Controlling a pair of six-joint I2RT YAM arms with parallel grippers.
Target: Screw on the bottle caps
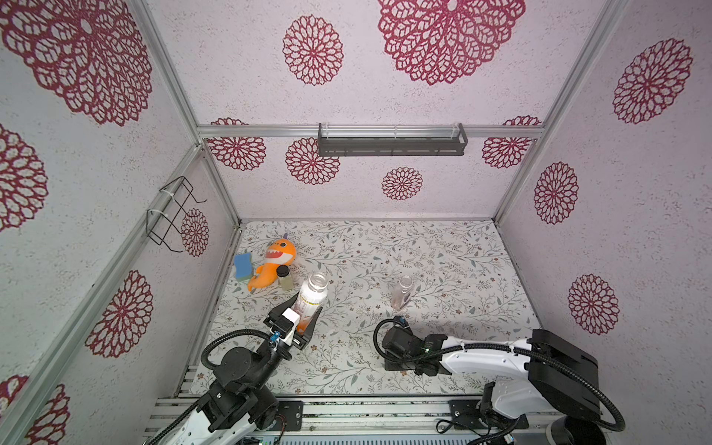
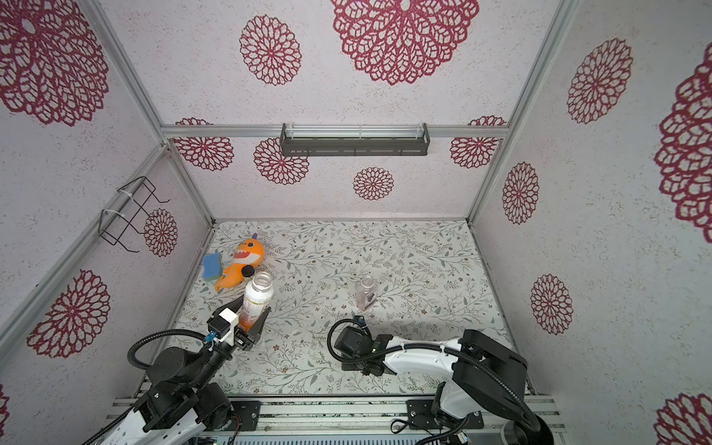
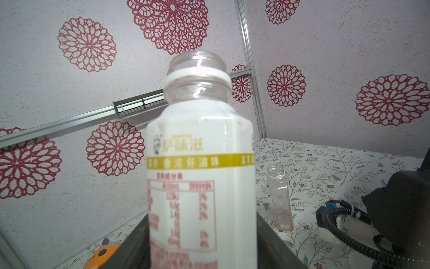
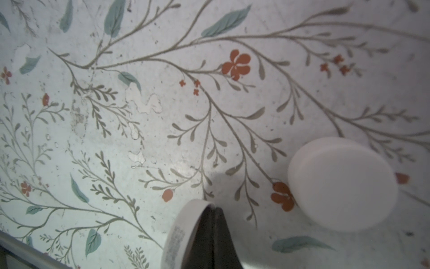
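Observation:
My left gripper is shut on a white-labelled bottle (image 3: pixel 201 179), one dark finger on each side. The bottle's clear threaded neck (image 3: pixel 198 76) has no cap on it. In the right wrist view, the fingers of my right gripper are together, pointing at the table. A white cap (image 4: pixel 179 237) is right beside the left finger, seen edge-on; whether they touch I cannot tell. Another round white cap (image 4: pixel 342 183) lies to the right. A clear bottle without a cap (image 1: pixel 402 293) stands beyond the right arm. Both caps are hidden in the top views.
At the table's left side are an orange shark toy (image 1: pixel 274 261), a blue sponge (image 1: pixel 243 265) and a small dark-lidded jar (image 1: pixel 285 279), close behind the held bottle. The back and right of the table (image 1: pixel 467 274) are otherwise clear.

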